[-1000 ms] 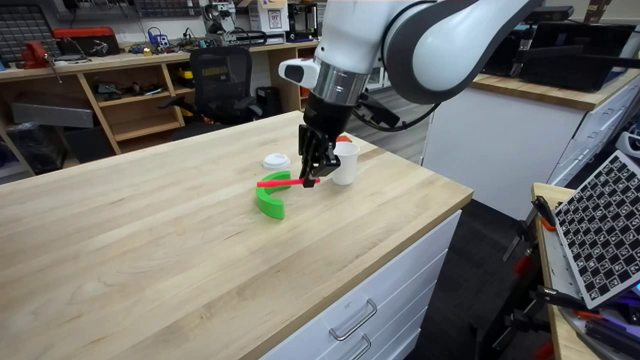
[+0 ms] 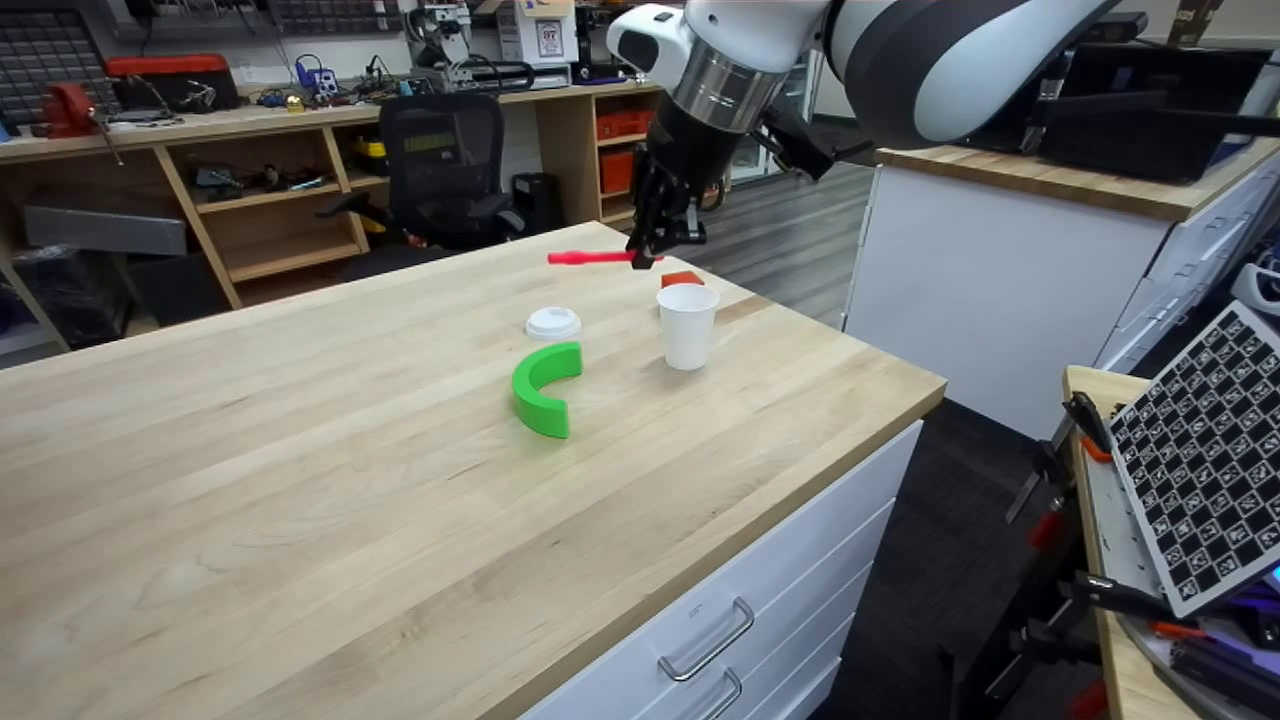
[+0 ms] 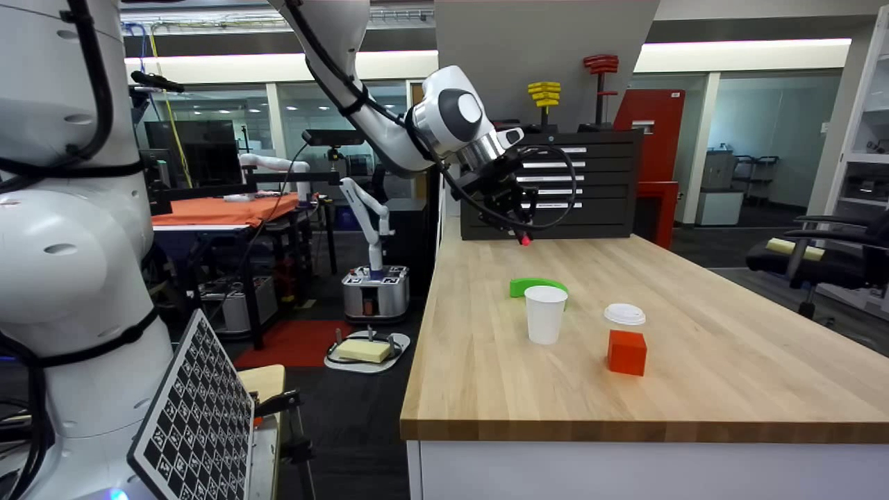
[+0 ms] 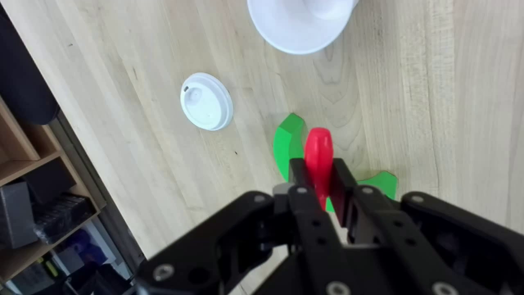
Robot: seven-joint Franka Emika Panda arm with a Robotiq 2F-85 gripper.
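Note:
My gripper is shut on a red marker-like stick (image 4: 319, 147), held high above the table. In exterior view 1 the stick (image 2: 584, 257) lies nearly level and juts out to the left of the fingers. Below it on the tabletop rests a green C-shaped arc (image 2: 542, 390); in the wrist view the fingers and stick cover part of this arc (image 4: 287, 140). An upright white paper cup (image 2: 687, 326) stands nearby, empty as far as its opening shows. Beside the cup is a white lid (image 4: 206, 101), lying flat.
A red block (image 3: 626, 353) sits on the table close to the cup and lid. Most of the wooden tabletop (image 2: 300, 480) is bare. A black drawer chest (image 3: 575, 179) stands at the table's far end in exterior view 2.
The gripper has risen away from the table and shifted slightly right in exterior view 1, carrying the red stick. The arc, cup and lid have stayed put.

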